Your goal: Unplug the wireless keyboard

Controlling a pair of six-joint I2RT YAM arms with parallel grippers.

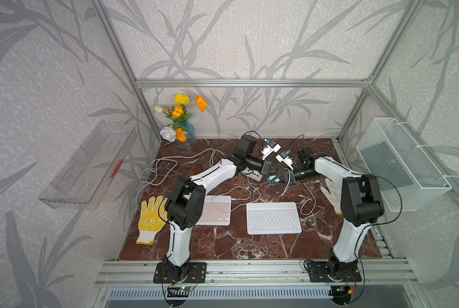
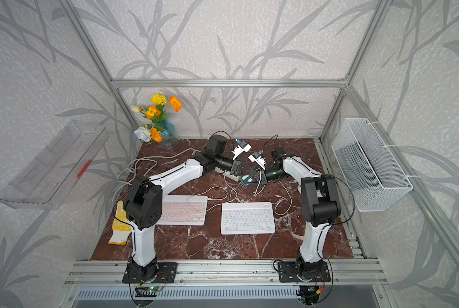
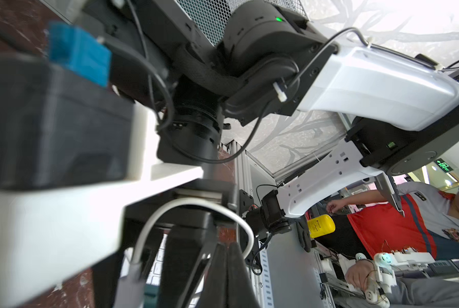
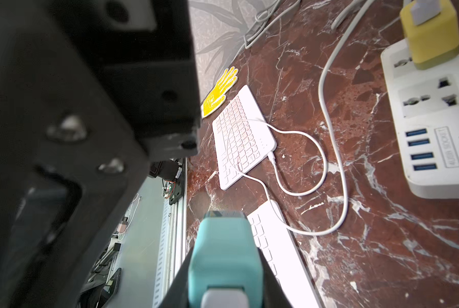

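My right gripper [image 1: 278,178] is shut on a teal charger [image 4: 224,246] with a grey connector, raised above the table between the arms. My left gripper [image 1: 265,166] is shut, nothing visible between its fingers, just above and beside it. A pink keyboard [image 4: 242,131] with a white cable [image 4: 324,169] plugged in lies at left, partly behind the left arm. A white keyboard [image 1: 273,218] lies at front centre. A power strip [image 4: 419,154] with a yellow charger [image 4: 429,38] in it sits behind, partly hidden by the arms in the top views.
A glove [image 1: 152,218] lies far left, another [image 1: 332,192] right behind the right arm. A flower vase [image 1: 185,136] stands at back left. A mesh basket [image 1: 398,164] is at the right, a clear bin [image 1: 96,164] at the left. Loose cables cover the left back and middle.
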